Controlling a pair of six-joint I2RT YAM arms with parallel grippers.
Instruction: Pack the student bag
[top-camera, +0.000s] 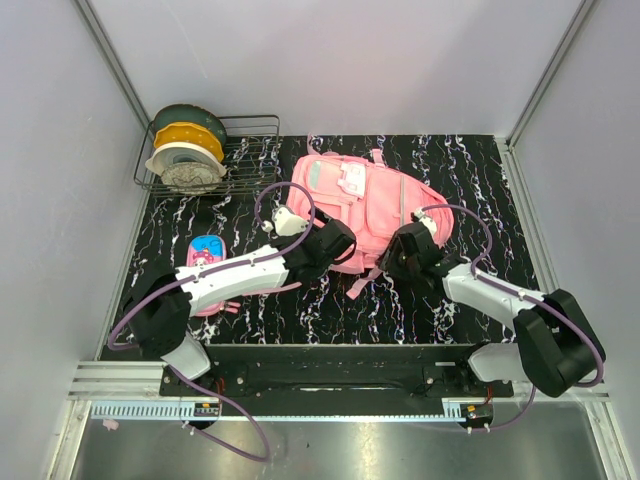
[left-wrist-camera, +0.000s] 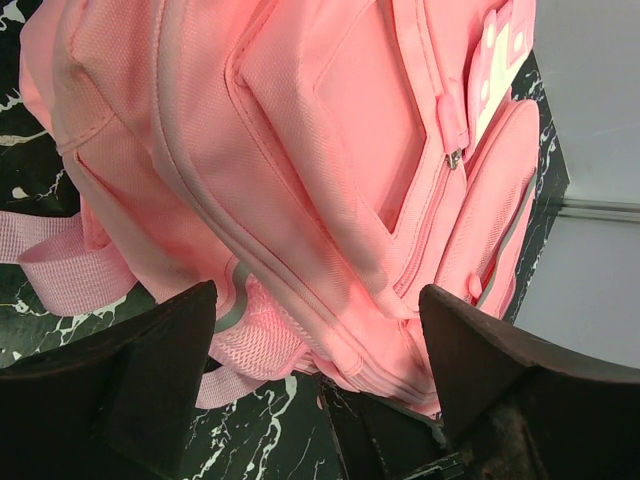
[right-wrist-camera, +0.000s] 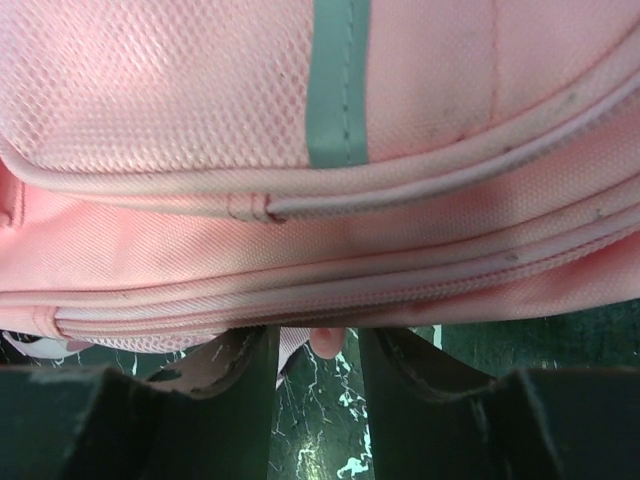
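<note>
The pink backpack (top-camera: 375, 205) lies on the dark marbled table in the top view. In the left wrist view, my left gripper is open over the bag's folded pink fabric, its fingers wide apart. My right gripper is at the bag's near lower edge, fingers part open, with a small pink zipper pull (right-wrist-camera: 326, 343) visible between the fingers and a gap on either side. Above it in that view run the bag's zipper seams (right-wrist-camera: 330, 285). A pink case with a blue patch (top-camera: 207, 249) lies left of the bag, partly hidden by my left arm.
A wire rack (top-camera: 250, 165) with several plates stands at the back left. A loose bag strap (top-camera: 363, 283) hangs toward the front of the table. Bare table shows at the front middle and along the right side.
</note>
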